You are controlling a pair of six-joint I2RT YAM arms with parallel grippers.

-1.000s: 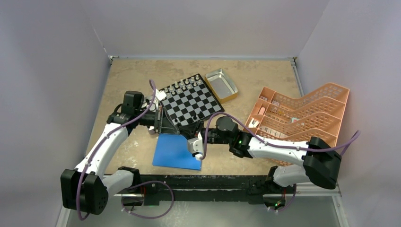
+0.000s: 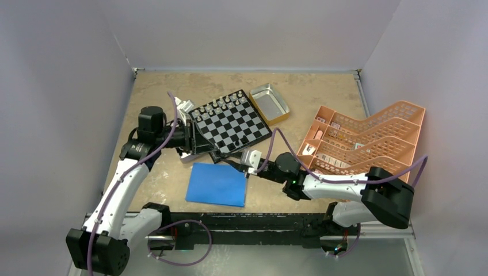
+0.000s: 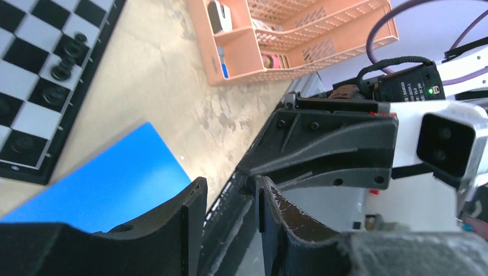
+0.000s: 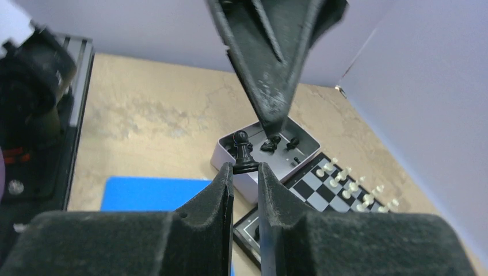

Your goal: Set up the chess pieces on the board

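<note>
The chessboard (image 2: 233,123) carries white pieces (image 2: 218,103) along its back rows and a few black pieces (image 3: 62,70) near the front edge. In the right wrist view my right gripper is shut on a black chess piece (image 4: 244,149), held upright at the fingertips. My left gripper is open, with nothing between its fingers, close beside the right gripper above the board's front-left. A grey box (image 4: 224,161) beside the board holds more black pieces, partly hidden in the top view by the left arm.
A blue mat (image 2: 214,185) lies in front of the board. A metal tray (image 2: 279,115) is behind it to the right. A large orange organizer (image 2: 385,132) fills the right side. The table behind the board is clear.
My left arm has drawn back to the left. My right gripper has turned, its white housing higher in the top view, and the two grippers are slightly farther apart.
</note>
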